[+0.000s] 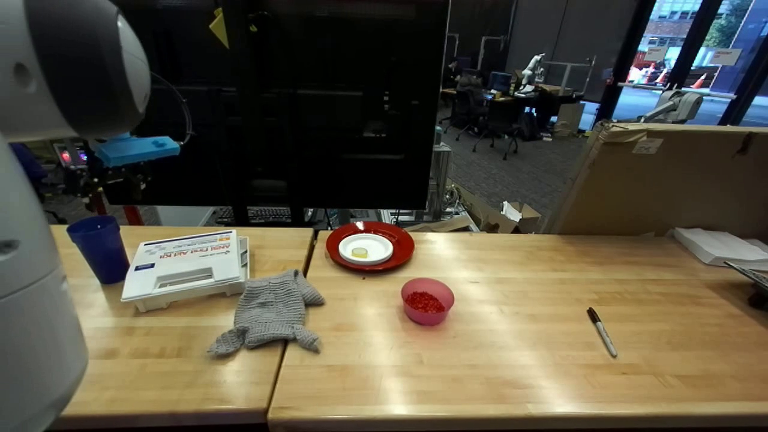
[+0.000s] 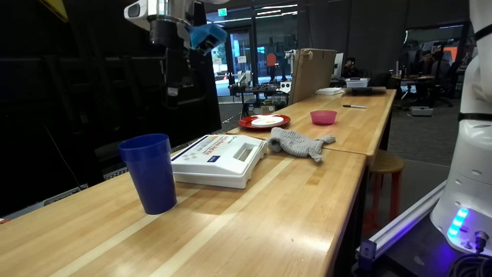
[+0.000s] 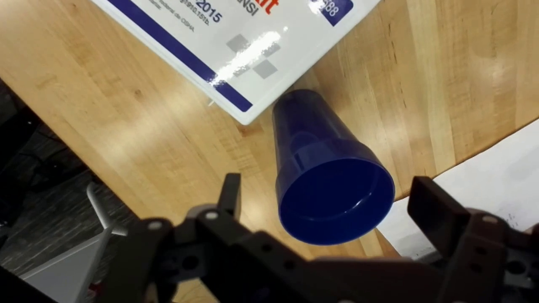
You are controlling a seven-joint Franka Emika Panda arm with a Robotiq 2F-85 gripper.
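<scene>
A dark blue cup (image 2: pixel 150 173) stands upright at the table's far left end in exterior view 1, close to a corner of the white first aid kit (image 2: pixel 219 159). My gripper is open, its fingers (image 3: pixel 230 194) spread wide with nothing held. In the wrist view the cup's round mouth (image 3: pixel 336 202) shows between the two fingers, seen from above. Exterior view 2 has the gripper (image 2: pixel 174 90) well above the cup, apart from it. The fingertips are hard to make out in exterior view 1.
Right of the kit lies a crumpled grey knitted cloth (image 1: pixel 272 313). Farther along are a red plate (image 1: pixel 404 253) bearing a white plate (image 1: pixel 387 248), a pink bowl (image 1: pixel 447 301) of small red pieces, and a marker (image 1: pixel 603 333). The table's right half is mostly bare.
</scene>
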